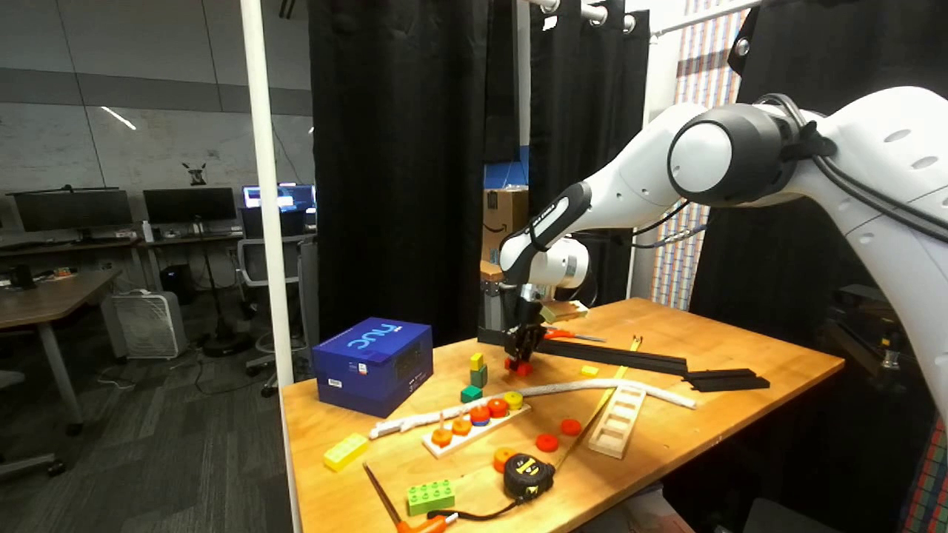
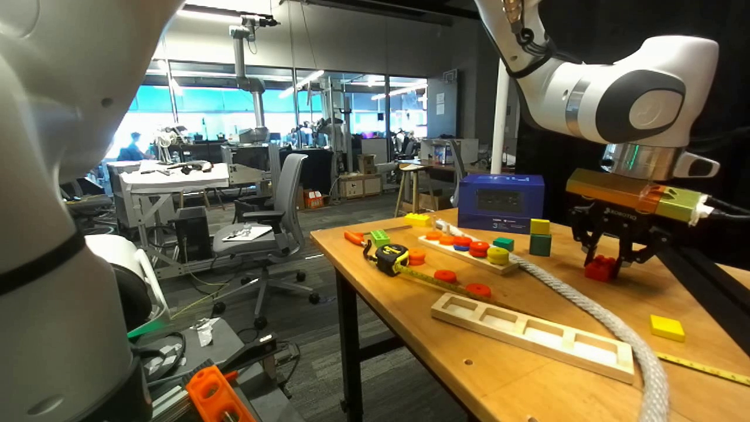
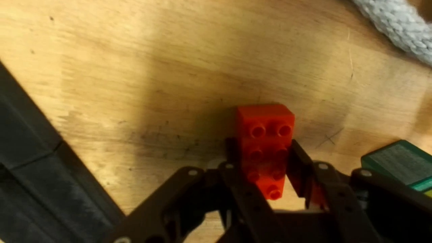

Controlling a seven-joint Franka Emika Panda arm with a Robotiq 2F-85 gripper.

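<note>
A red studded brick stands studs-up on the wooden table in the wrist view. My gripper has its two dark fingers along the brick's long sides, with no clear gap showing on either side. From exterior view 2, the gripper points down at the table with the red brick low between its fingertips. The brick looks to be resting on the tabletop. In exterior view 1 the fingers partly hide the red brick.
A yellow block on a green block stands close by. Black rails lie on the gripper's other side. A pale rope, a yellow block, a wooden tray and a blue box are also on the table.
</note>
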